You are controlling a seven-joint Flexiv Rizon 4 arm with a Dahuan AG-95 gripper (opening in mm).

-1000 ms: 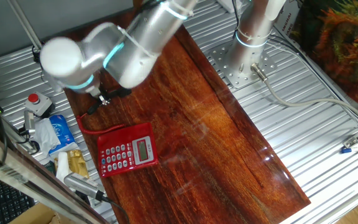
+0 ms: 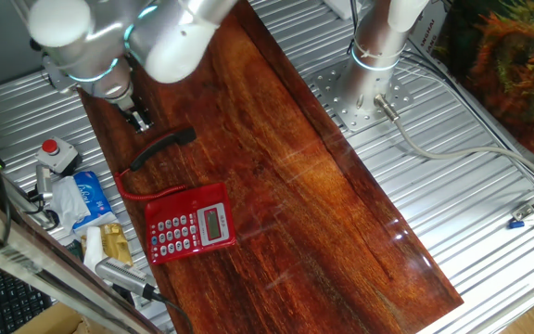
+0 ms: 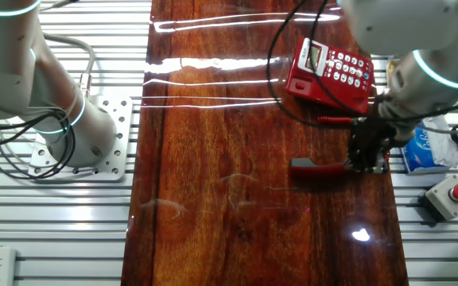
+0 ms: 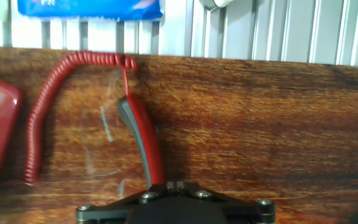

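Observation:
A red desk telephone (image 2: 190,223) with a grey keypad and small display lies on the wooden table. Its handset (image 2: 163,146), black on one side and red on the other, rests off the cradle on the bare wood, joined by a coiled red cord (image 4: 40,102). Beside the handset, on the side away from the phone body, is my gripper (image 2: 140,122). The wrist view shows the gripper with its fingertips together and nothing visible between them; the handset (image 4: 145,140) runs down to the left of the tips, its lower end hidden.
Along the table's edge sit a blue-and-white packet (image 2: 91,199) and a red-topped stop button (image 2: 56,153) on the ribbed metal surface. The robot's base (image 2: 364,88) stands across the table. Much of the wooden tabletop (image 2: 313,213) is clear.
The arm has moved back from over the handset, away from the phone, leaving the handset uncovered. The handset and phone have stayed in place.

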